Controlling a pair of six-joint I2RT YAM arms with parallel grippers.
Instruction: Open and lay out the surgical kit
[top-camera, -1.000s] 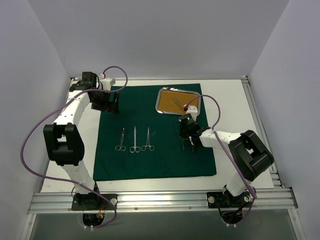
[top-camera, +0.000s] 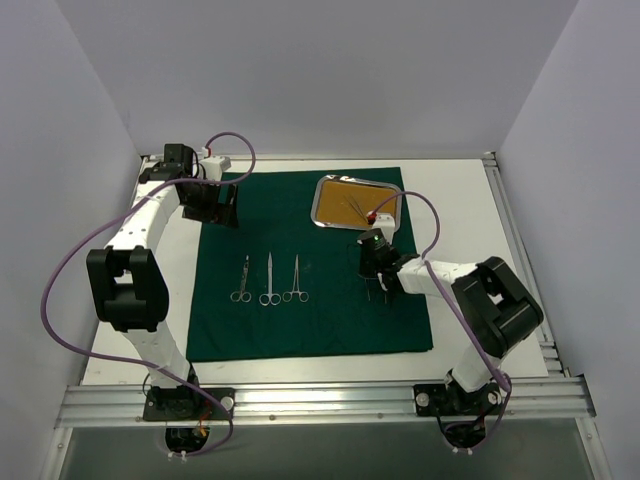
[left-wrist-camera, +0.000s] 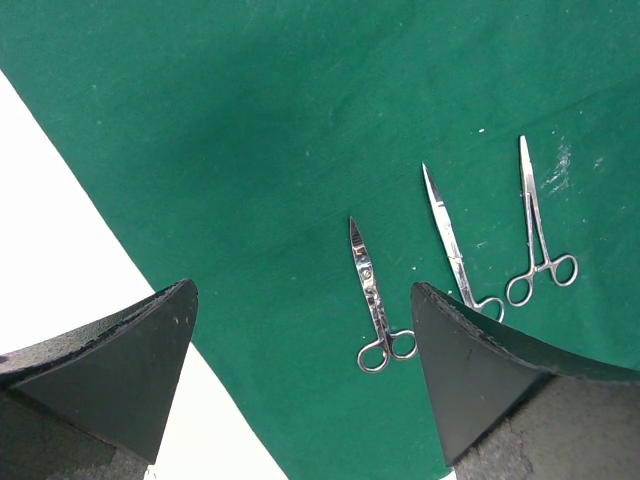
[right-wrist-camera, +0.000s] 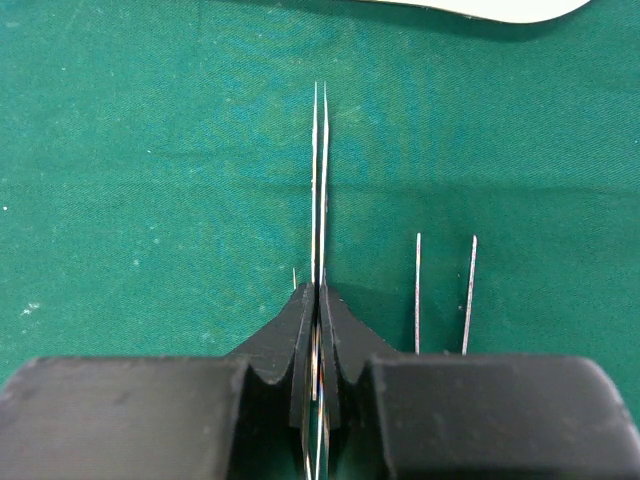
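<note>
Three scissor-like instruments lie in a row on the green cloth (top-camera: 270, 340): scissors (left-wrist-camera: 368, 288), slimmer scissors (left-wrist-camera: 448, 236) and a hemostat (left-wrist-camera: 536, 230). My left gripper hangs open above the cloth's upper left. My right gripper is shut low over the cloth, on or right at thin tweezers (right-wrist-camera: 314, 180), whose tips point away from it. Two further thin steel pieces (right-wrist-camera: 418, 290) (right-wrist-camera: 468, 290) lie to its right. The orange tray (top-camera: 340, 200) in a silver rim holds a few thin instruments at the back right.
The white table (top-camera: 460, 200) shows around the cloth. The cloth's upper left and front strip are clear. The right arm covers part of the cloth's right side.
The right arm and gripper have shifted very slightly over the instruments at the cloth's right. The left arm and the laid-out scissors have not moved.
</note>
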